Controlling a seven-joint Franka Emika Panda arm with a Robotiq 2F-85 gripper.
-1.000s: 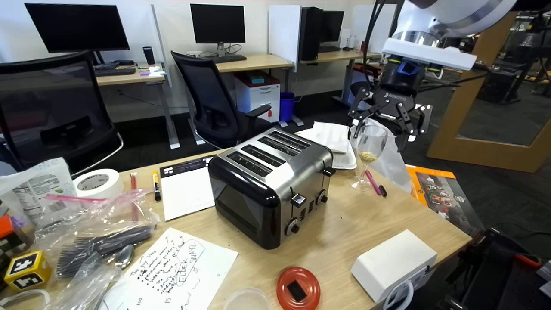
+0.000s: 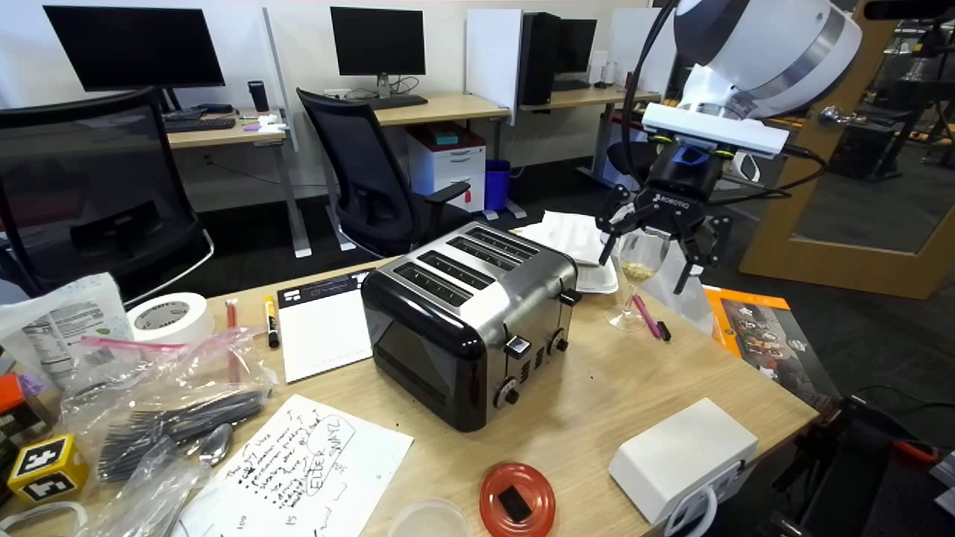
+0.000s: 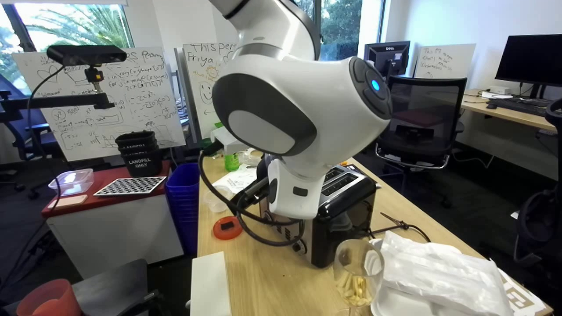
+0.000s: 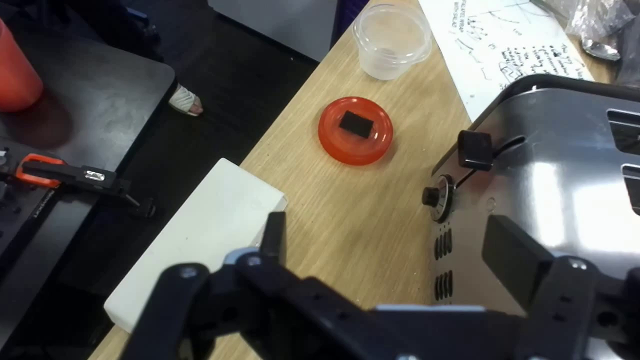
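Observation:
My gripper stands open over the right part of the desk, its fingers apart with nothing held. In exterior view 1 it overlaps the stemmed glass, which holds pale pieces; contact cannot be judged there. The steel and black toaster sits upright mid-desk. From the wrist camera, bare wood and the toaster's control side show between and beyond the fingers, the right finger overlapping the toaster. A round red lid with a black patch lies flat near the desk edge. Arm links mostly hide the gripper in exterior view 2.
Close to the lid stands a clear cup. A white box occupies the front right edge. White packaging lies beside the glass, and a pink pen near its base. Bags and paper crowd the left.
Over the last second my gripper has shifted left and lower in exterior view 1, and the arm's tilt has changed. Toaster, glass and lid are where they were.

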